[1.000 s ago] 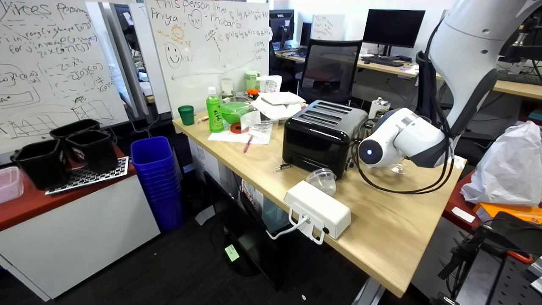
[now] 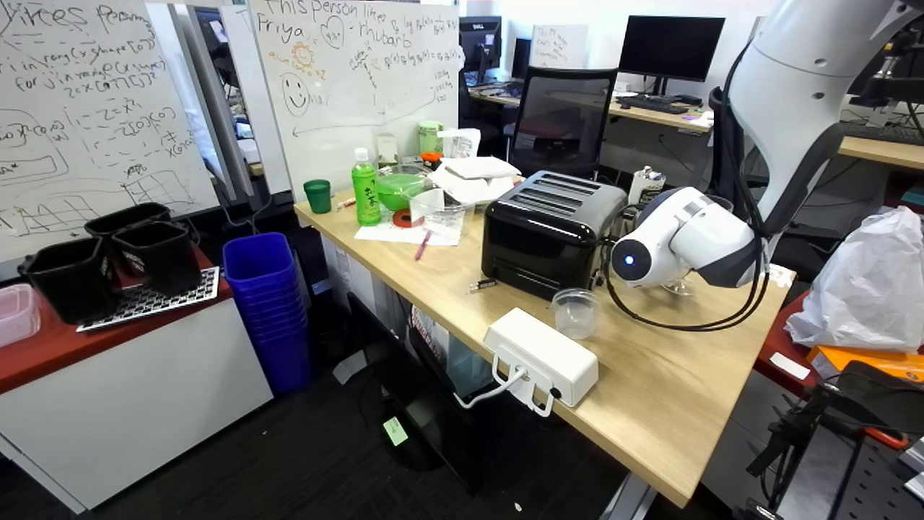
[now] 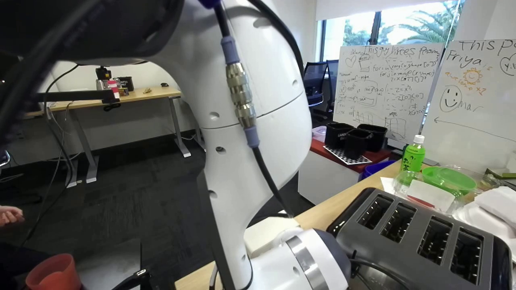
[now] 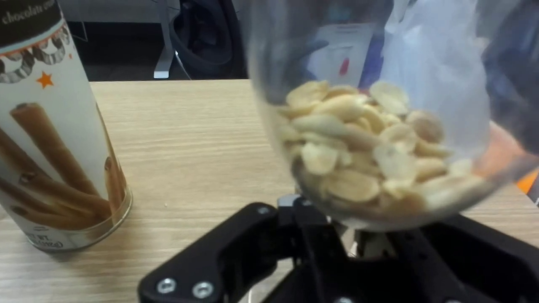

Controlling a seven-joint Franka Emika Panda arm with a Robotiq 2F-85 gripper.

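Note:
In the wrist view a clear glass (image 4: 273, 116) fills the upper right, with pale peanuts (image 4: 353, 136) in its bowl. My gripper is just beneath the bowl, its black fingers (image 4: 308, 227) at the stem's height. The bowl covers part of the fingers, so how wide they stand and whether they touch the stem is unclear. Exterior view 1 shows the glass's foot (image 2: 680, 286) on or close to the table, below the white wrist (image 2: 684, 238), which hides the gripper there.
A wafer-roll can (image 4: 60, 151) stands left of the glass. The black toaster (image 2: 554, 234), a clear plastic cup (image 2: 576, 313) and a white box (image 2: 541, 355) occupy the table's middle. Its near right part (image 2: 667, 390) is clear. Cables loop below the wrist.
The plastic cup has gone from tilted beside the toaster and white box to upright, a little farther right. The arm has shifted only slightly.

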